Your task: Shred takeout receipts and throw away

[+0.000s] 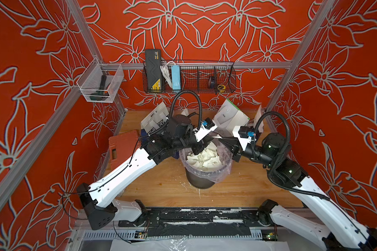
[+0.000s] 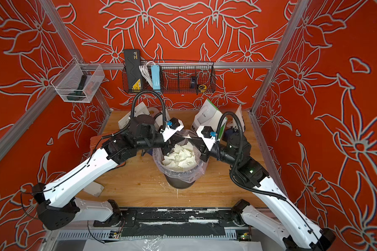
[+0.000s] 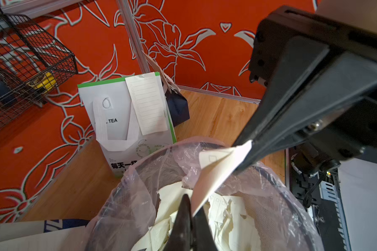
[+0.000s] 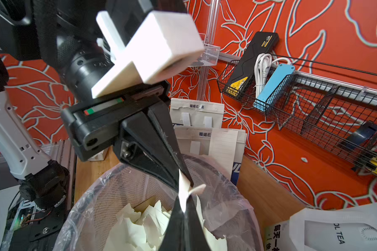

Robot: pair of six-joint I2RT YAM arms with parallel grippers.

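Observation:
A small cream paper scrap (image 3: 217,175) stretches between both grippers over the bin. The left gripper is shut on its lower end, the right gripper on its upper end. Seen from the right wrist, the scrap (image 4: 183,193) looks short and creased, with one flap curling aside. Beneath the fingertips stands a dark bin (image 1: 199,179) lined with a translucent bag (image 1: 226,161). A heap of torn cream paper (image 1: 205,159) lies inside it.
Behind the bin, a white tea bag (image 3: 113,100) carries a lined receipt (image 3: 146,102). Another white bag (image 4: 196,113) stands back left with a receipt (image 4: 222,146) on its front. A red case (image 1: 123,146) lies left. The table's front is mostly clear.

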